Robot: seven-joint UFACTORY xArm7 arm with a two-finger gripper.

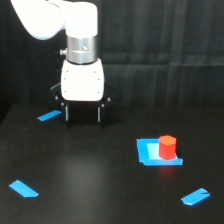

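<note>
My gripper hangs over the far left part of the dark table. It stands open, its dark fingers well apart and nothing visible between them. A red block with angular sides rests at the right, apart from the gripper. Under and behind it is a flat blue square with a pale middle, partly hidden by the block.
Blue strips lie flat on the black surface: a far left strip, a near left strip and a near right strip. A dark curtain closes off the back. The table's middle is clear.
</note>
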